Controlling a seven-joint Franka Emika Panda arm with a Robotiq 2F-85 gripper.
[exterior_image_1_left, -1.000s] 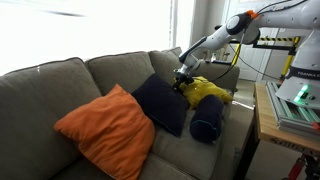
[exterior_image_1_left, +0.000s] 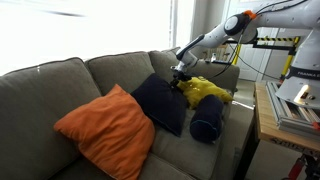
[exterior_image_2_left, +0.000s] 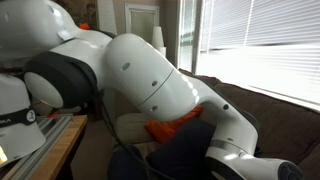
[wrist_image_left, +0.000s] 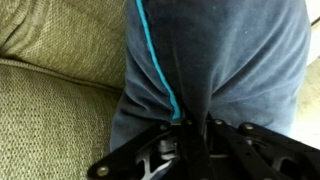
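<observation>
A dark grey-blue cloth (wrist_image_left: 230, 55) with a bright blue-teal strip fills the middle of the wrist view. Its fabric gathers into folds where my gripper is shut on it. The fingertips are largely buried in those folds, so their exact grip is hidden. In exterior view 1 the gripper (exterior_image_1_left: 180, 79) is low at the far part of the couch, beside the yellow cloth (exterior_image_1_left: 206, 90). Exterior view 2 shows mostly the white arm (exterior_image_2_left: 150, 75), which blocks much of the seat.
The grey couch (exterior_image_1_left: 50, 95) carries an orange pillow (exterior_image_1_left: 110, 132), a navy pillow (exterior_image_1_left: 160, 103) and a dark blue rolled item (exterior_image_1_left: 207, 119). A wooden table (exterior_image_1_left: 268, 125) stands at the right. Bare seat shows in front of the pillows.
</observation>
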